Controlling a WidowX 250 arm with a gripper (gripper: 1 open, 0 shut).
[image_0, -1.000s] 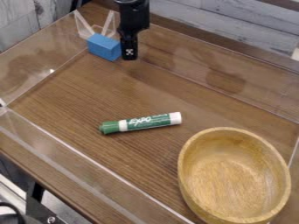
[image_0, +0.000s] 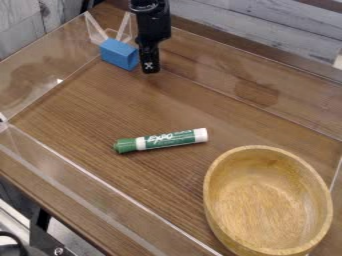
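Observation:
The black gripper (image_0: 148, 62) hangs at the top centre of the view, just right of a blue box (image_0: 119, 53) with pale strands or straps above it. Its fingers look closed, with nothing visible between them, though they are small. A green and white Expo marker (image_0: 162, 140) lies in the middle foreground. A round tan bowl (image_0: 267, 165) sits at the bottom right.
The wooden table (image_0: 107, 180) is otherwise clear around the marker and across the right side. A pale wooden wall (image_0: 267, 20) runs along the back right. Dark cables show beyond the table's lower-left edge.

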